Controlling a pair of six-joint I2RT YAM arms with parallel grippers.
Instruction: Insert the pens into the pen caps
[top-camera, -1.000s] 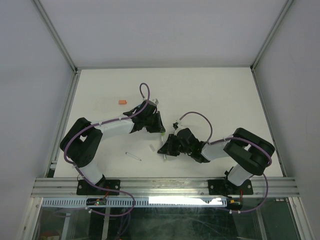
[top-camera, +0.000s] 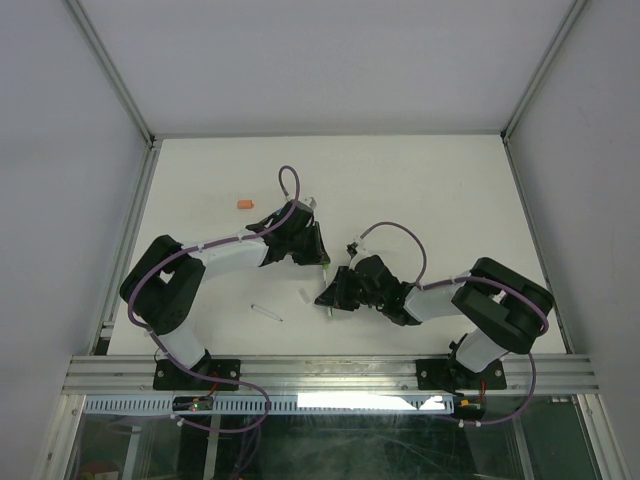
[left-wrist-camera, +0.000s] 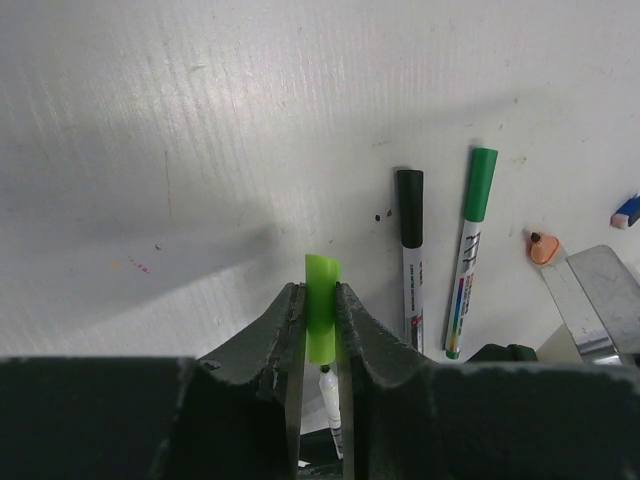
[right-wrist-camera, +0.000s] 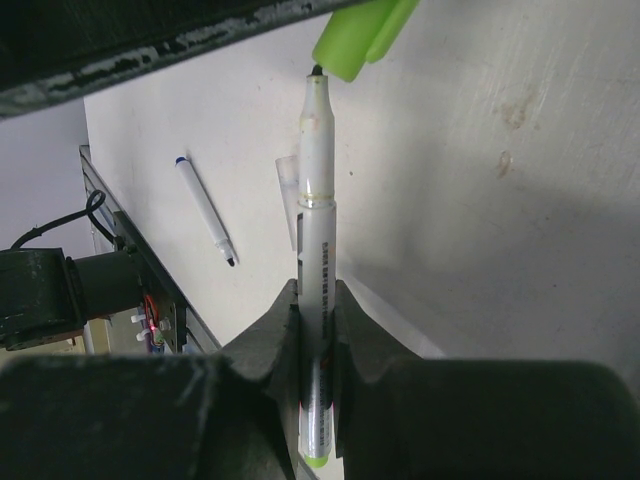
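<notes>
In the left wrist view a light green pen cap (left-wrist-camera: 320, 310) is pinched by my left gripper, which is shut on it. My right gripper is shut on a white pen (right-wrist-camera: 317, 250) with a green end. The pen's black tip points at the mouth of the green cap (right-wrist-camera: 350, 45) in the right wrist view; tip and mouth are very close, and whether they touch I cannot tell. From above, the left gripper (top-camera: 322, 258) is at the table's middle, with the right gripper (top-camera: 328, 298) just in front of it.
A black-capped pen (left-wrist-camera: 411, 250) and a green-capped pen (left-wrist-camera: 470, 250) lie on the table by the left gripper. A capless white pen (right-wrist-camera: 206, 210) and a clear piece (right-wrist-camera: 287, 190) rest near the front. An orange block (top-camera: 245, 204) sits back left. The table's right rear is empty.
The right arm has shifted very slightly. Otherwise the top view looks the same, with the left arm still.
</notes>
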